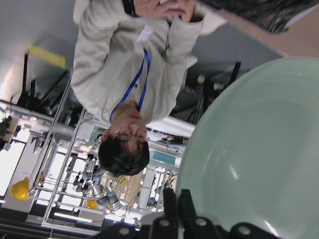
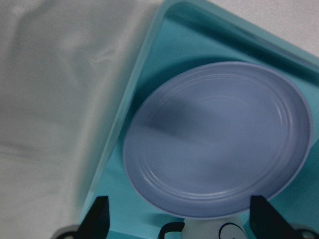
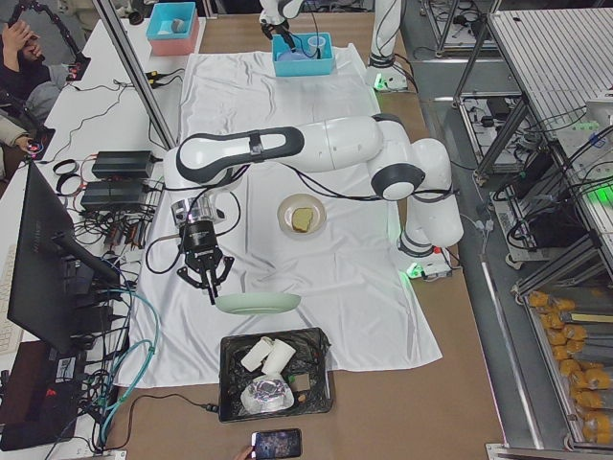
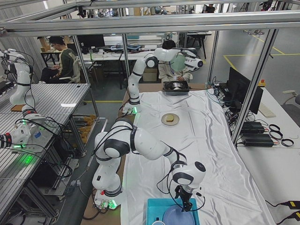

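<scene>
A pale green plate (image 3: 257,303) is held by its edge in my left gripper (image 3: 213,292), above the cloth just behind the black tray. In the left wrist view the plate (image 1: 249,149) fills the right side, between the shut fingertips. My right gripper is open over the blue bin (image 4: 152,208), where a lavender oval plate (image 2: 217,139) lies with a white mug (image 2: 204,229) partly beneath or beside its edge, between the fingers in view.
The black tray (image 3: 230,379) holds white items and a foil-covered one. A beige plate (image 3: 283,216) with a sandwich-like piece sits mid-cloth. A person faces the left wrist camera. Much of the white cloth (image 4: 201,131) is clear.
</scene>
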